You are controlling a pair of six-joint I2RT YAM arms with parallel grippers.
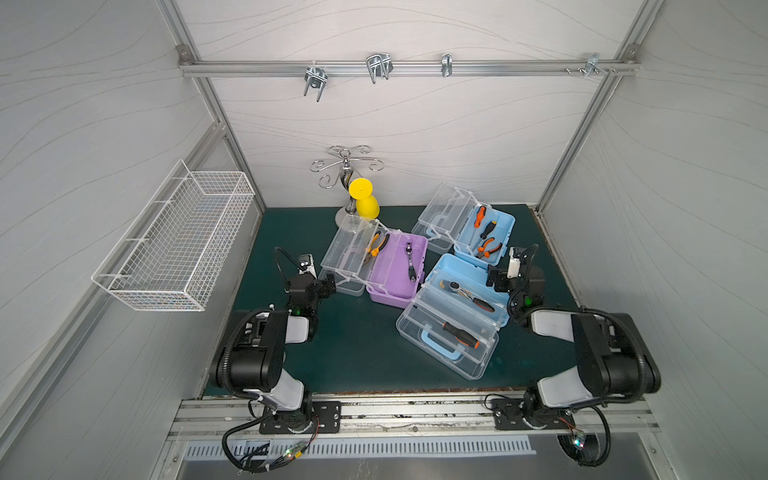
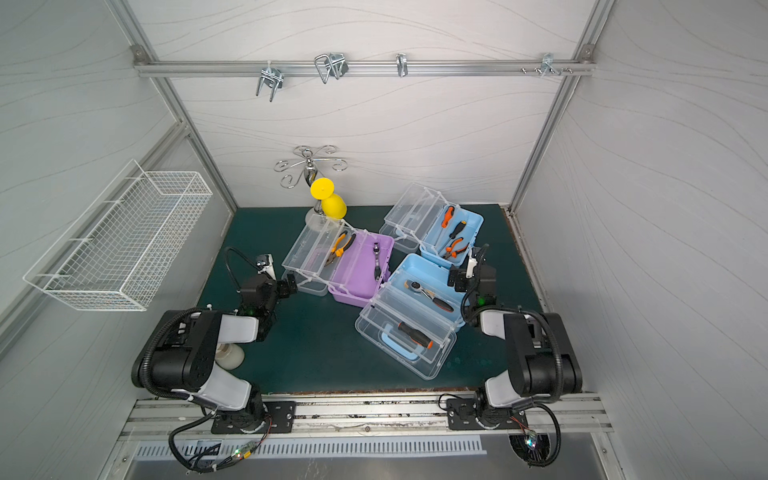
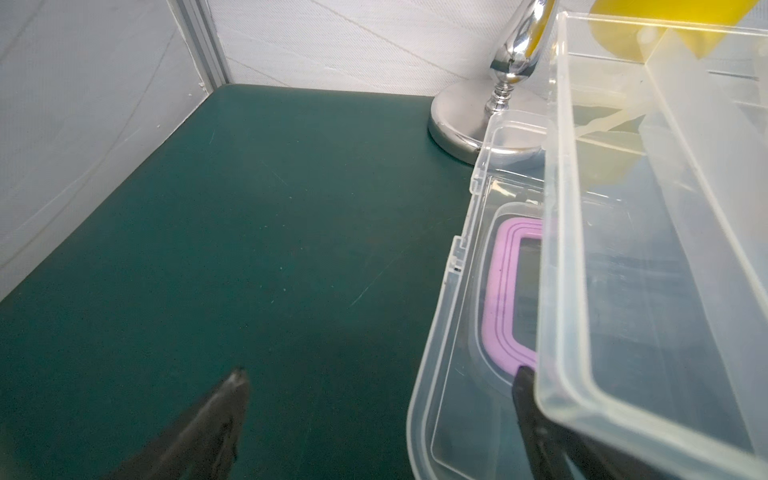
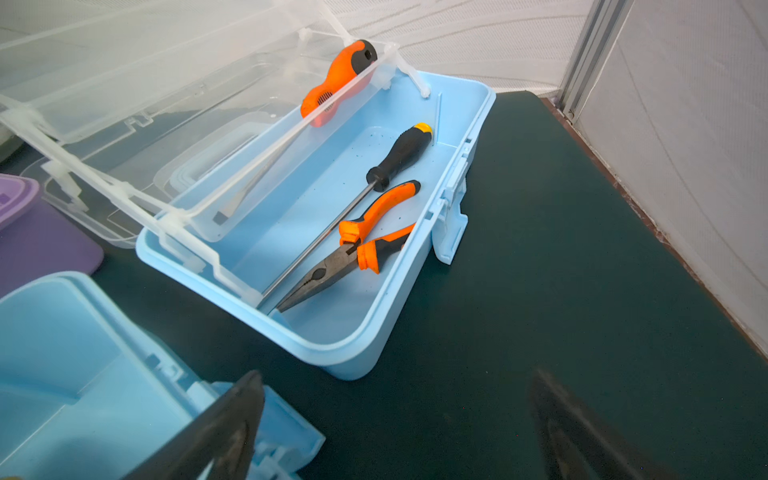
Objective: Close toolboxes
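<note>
Three toolboxes stand with their clear lids folded back: a purple one [image 1: 393,276] in the middle, a near blue one [image 1: 464,276] and a far blue one [image 4: 356,344]. The purple box's lid, with its pink handle [image 3: 500,296], lies toward my left gripper. That gripper is open beside the lid's edge; one finger [image 3: 528,400] overlaps the lid's corner in view, contact unclear. My right gripper, also open, hovers near the blue boxes' right side, one finger [image 4: 240,412] in front of the near box's latch. Neither gripper has anything between its fingers.
A chrome stand [image 1: 345,180] with yellow objects [image 1: 364,200] rises behind the purple box. The white wire basket [image 1: 180,240] hangs on the left wall. A pale round object lies on the table at the front left. Tools lie in the boxes.
</note>
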